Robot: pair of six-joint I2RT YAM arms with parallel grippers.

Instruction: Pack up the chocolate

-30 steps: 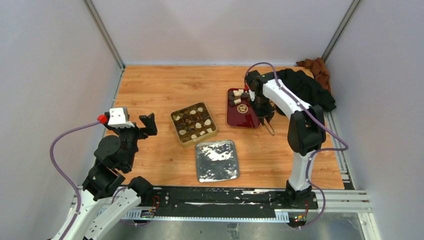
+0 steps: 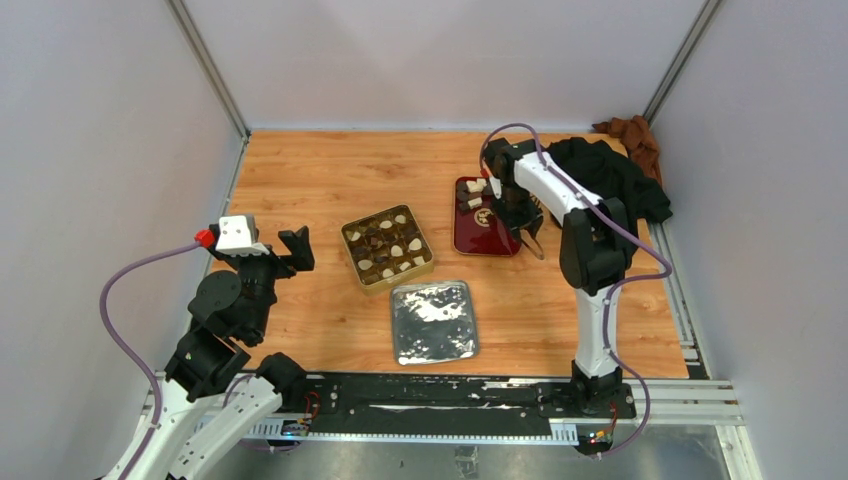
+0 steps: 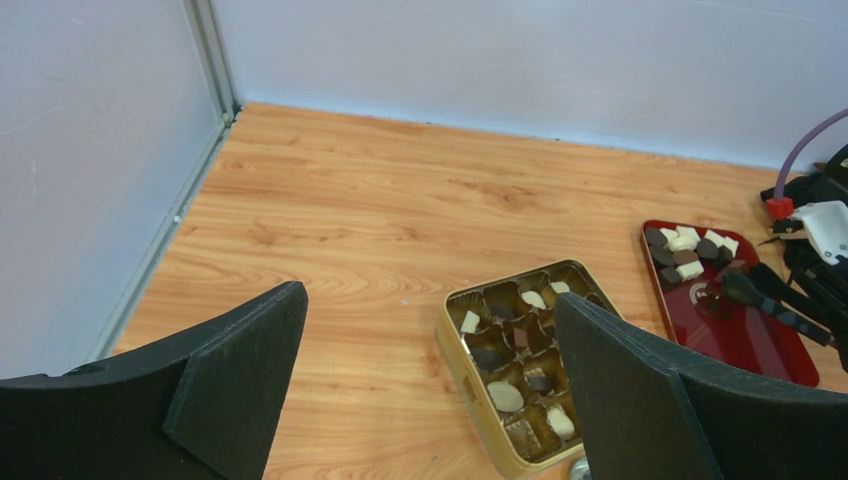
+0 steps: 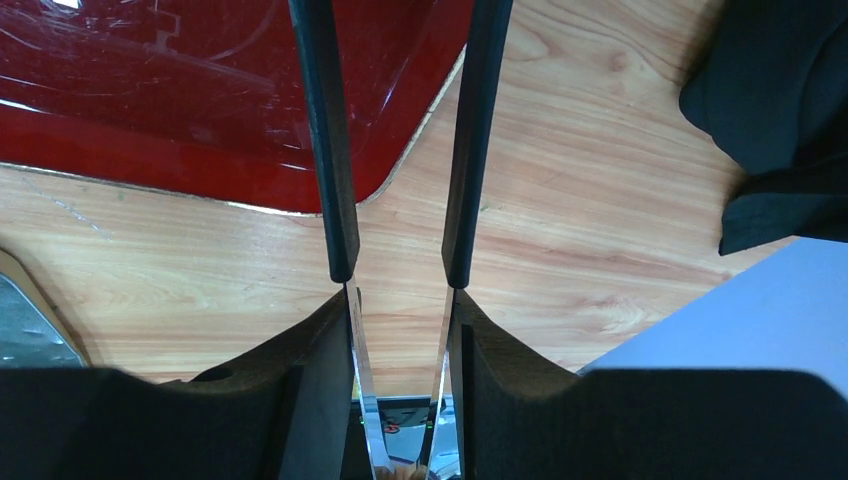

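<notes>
A gold box (image 2: 427,266) with a divided insert holds several white and dark chocolates in the middle of the table. To its right is the dark red tray (image 2: 482,246), with more white and dark chocolates (image 3: 690,270) grouped at its far end. My right gripper is shut on a pair of tongs (image 4: 462,150) with thin shiny legs and long black arms. Those arms stand apart and reach over the tray; their far ends fall outside the right wrist view. At the left, my left gripper stands open and empty, away from the box.
A silver lid (image 2: 435,323) lies in front of the gold box. Black cloth (image 2: 610,175) and brown cloth (image 2: 634,140) are bunched at the back right. The table's left and back area is bare wood.
My right arm has shifted a little to the left over the red tray, still with the tongs. My left arm, the box and the lid look unchanged.
</notes>
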